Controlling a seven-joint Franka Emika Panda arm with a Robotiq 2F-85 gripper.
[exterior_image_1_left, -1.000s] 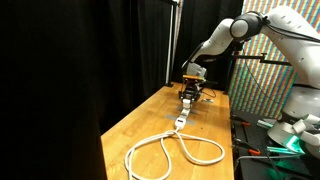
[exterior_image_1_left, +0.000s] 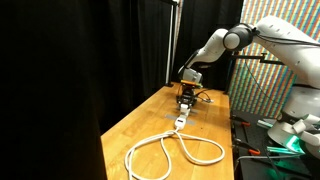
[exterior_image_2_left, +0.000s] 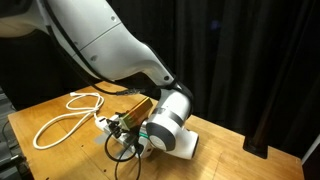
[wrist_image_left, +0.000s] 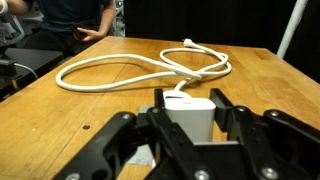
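Observation:
A white block-like piece (wrist_image_left: 190, 118), perhaps a plug or adapter, sits between the dark fingers of my gripper, which is shut on it. From exterior view 1, my gripper (exterior_image_1_left: 187, 99) is low over the table, with the white piece (exterior_image_1_left: 184, 107) at its front. Just beyond it lies a white power strip (exterior_image_1_left: 180, 123). The strip's near end is hidden behind the held piece in the wrist view, so I cannot tell whether the two touch. In exterior view 2 the arm covers most of the gripper.
A white cable (exterior_image_1_left: 132, 155) loops from the strip across the wooden table (exterior_image_1_left: 120, 133). Dark curtains (exterior_image_2_left: 230, 60) hang behind the table. A person (wrist_image_left: 85, 18) sits near the table's far left in the wrist view. The table's right side there is bare.
My gripper and the white piece have come slightly lower and nearer the strip over the last second. The strip and cable have not moved.

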